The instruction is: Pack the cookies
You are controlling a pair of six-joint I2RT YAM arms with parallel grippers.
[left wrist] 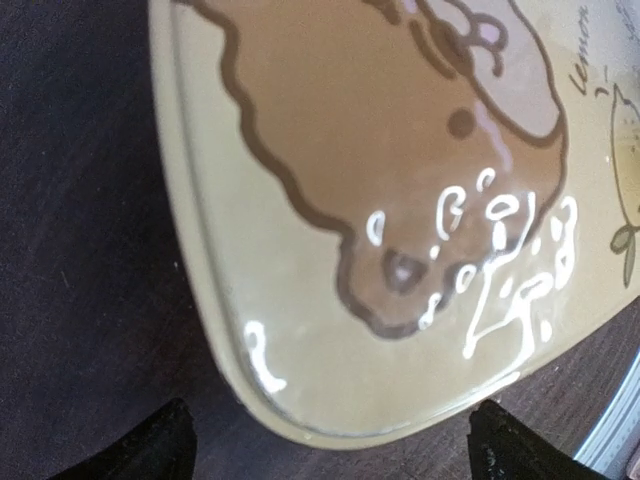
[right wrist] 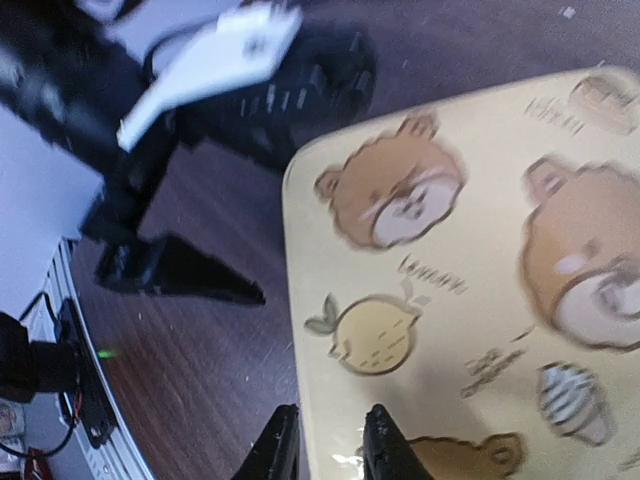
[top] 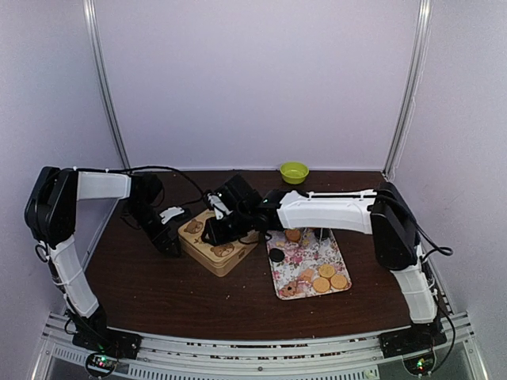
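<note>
A cream-lidded tin (top: pixel 224 262) with bear drawings stands left of centre on the table. My left gripper (top: pixel 170 245) is at the tin's left end; in the left wrist view its fingers (left wrist: pixel 500 445) stand wide apart, with the lid's rounded corner (left wrist: pixel 300 400) in view beyond them. Across the tin's top reaches my right gripper. Its fingers (right wrist: pixel 385 445) are close together over the lid's edge, but whether they pinch that edge cannot be seen. Round cookies (top: pixel 326 271), a dark cookie (top: pixel 276 255) and bear-shaped ones (top: pixel 288 288) lie on the flowered tray (top: pixel 310 296).
A green bowl (top: pixel 294 172) sits at the back of the table. The right forearm (top: pixel 325 214) passes over the tray's back part and hides some of it. Bare table lies in front of the tin.
</note>
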